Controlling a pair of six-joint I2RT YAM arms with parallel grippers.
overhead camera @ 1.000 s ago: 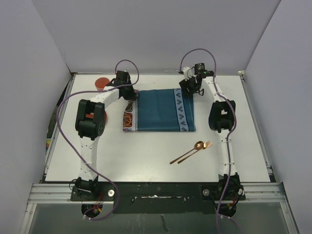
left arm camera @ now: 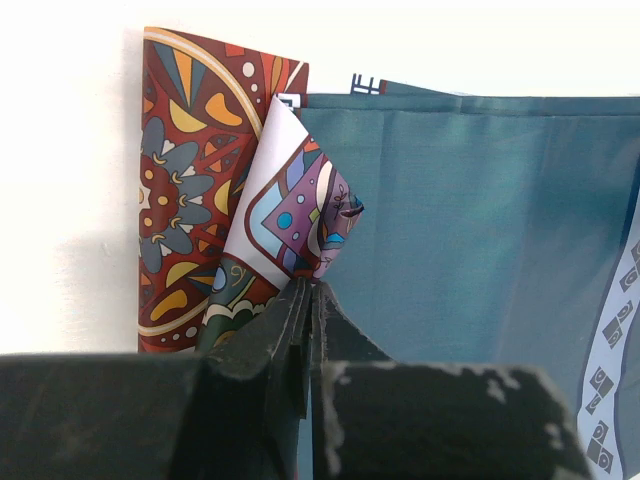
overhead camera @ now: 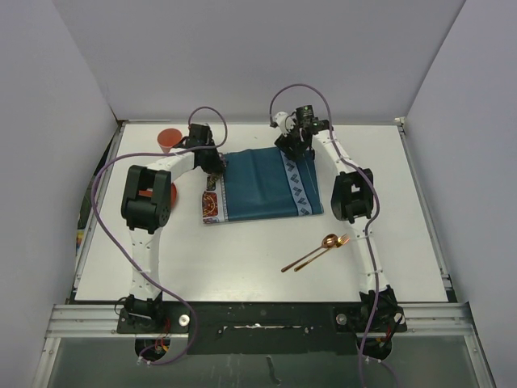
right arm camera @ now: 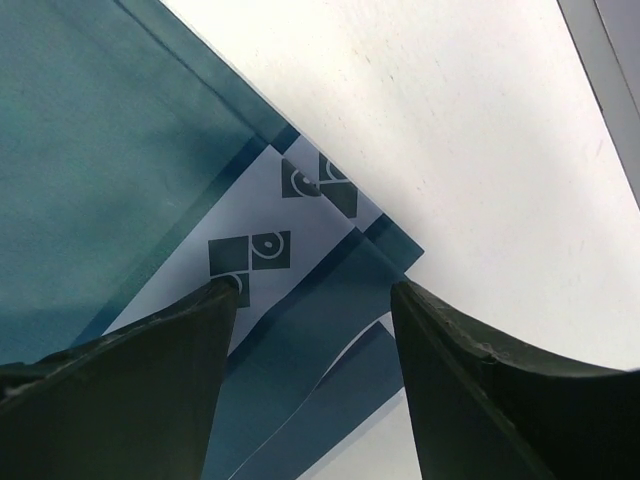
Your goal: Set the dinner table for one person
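Note:
A teal placemat [overhead camera: 258, 190] lies at the middle of the table, its left end folded to show a red patterned side. My left gripper is shut at its far left corner; a patterned flap [left arm camera: 303, 205] gathers at the fingertips and looks pinched between them. Over the far right part of the mat, my right gripper stands open, with the striped band and layered edge beneath its spread fingers. A copper spoon [overhead camera: 329, 241] and fork [overhead camera: 342, 241] lie at the front right. An orange-red cup or bowl [overhead camera: 170, 138] sits at the back left.
An orange-red dish [overhead camera: 173, 195] is partly hidden under the left arm. The table [overhead camera: 234, 263] is bare in front of the mat's left half and at the far right. Walls rise behind and at both sides.
My right gripper has moved left over the mat's far edge. My left gripper has shifted slightly nearer and left, and the mat's near left corner has slid a little toward the front.

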